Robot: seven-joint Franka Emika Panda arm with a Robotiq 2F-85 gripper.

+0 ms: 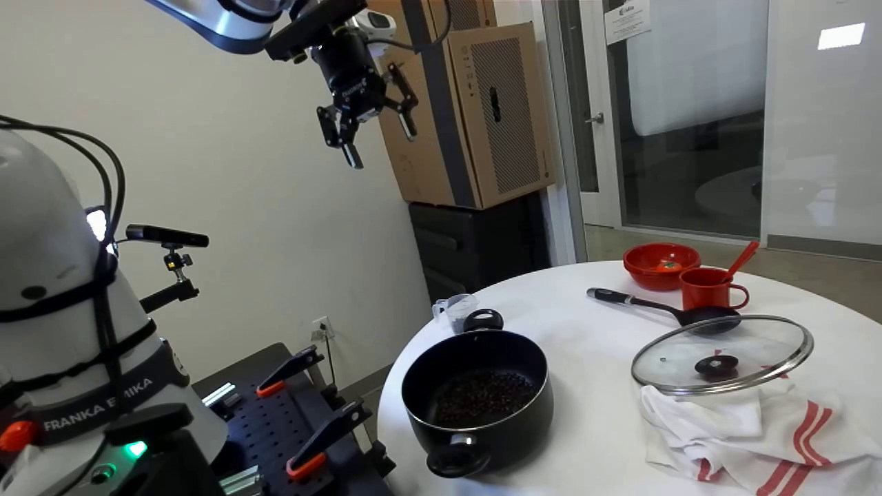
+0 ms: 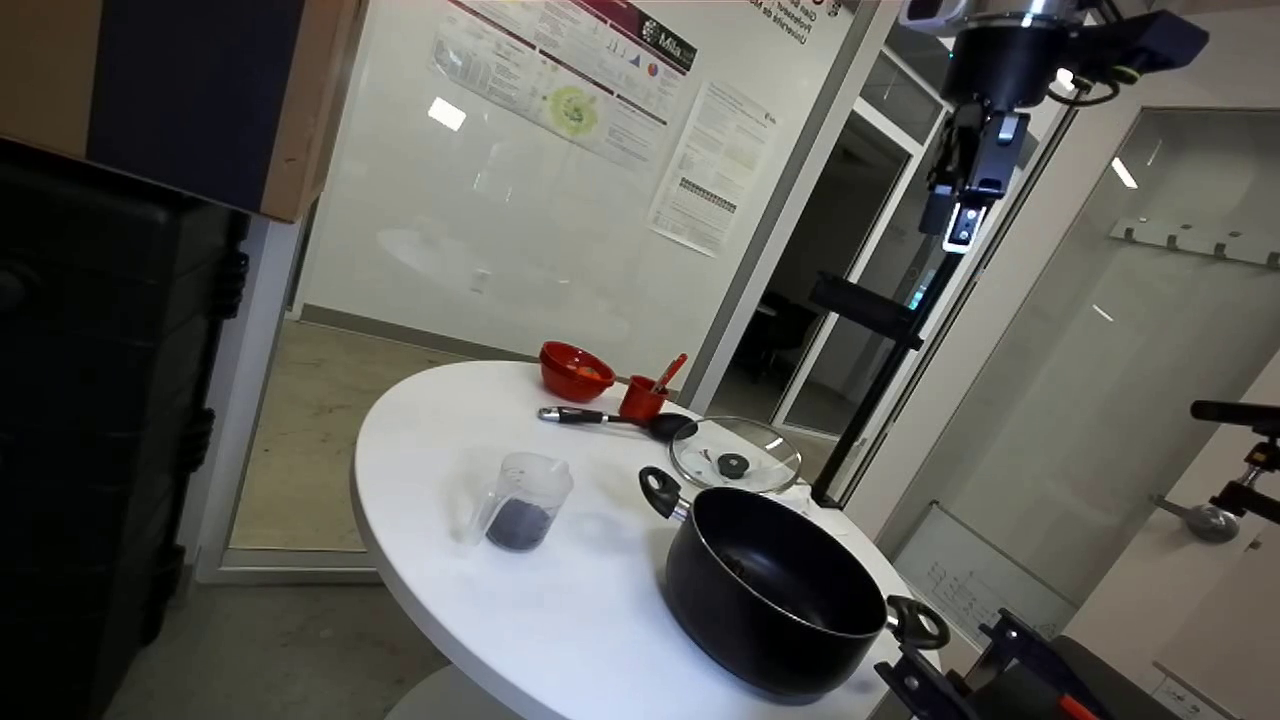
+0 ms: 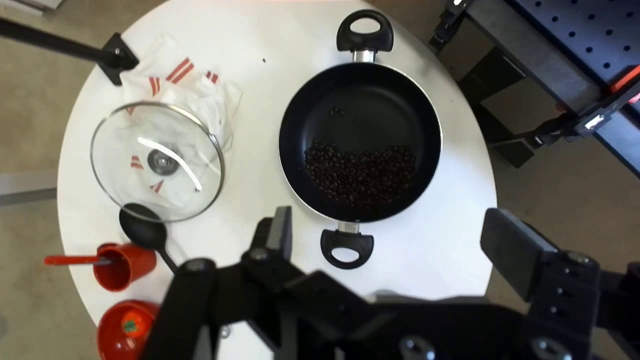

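Note:
My gripper hangs high above the table, its two fingers wide apart and the space between them empty. Below it stands a black two-handled pot with dark beans spread over part of its bottom. A clear measuring cup with dark contents is beside the pot; the gripper body hides most of it in the wrist view. The glass lid rests on a white cloth with red stripes. Alongside the lid lies a black spoon, its bowl partly under the lid's edge in the wrist view.
A red mug holding a red utensil and a red bowl with something orange-red inside stand at the table's far side. Clamps line the robot's bench near the pot. Bare tabletop separates pot and lid.

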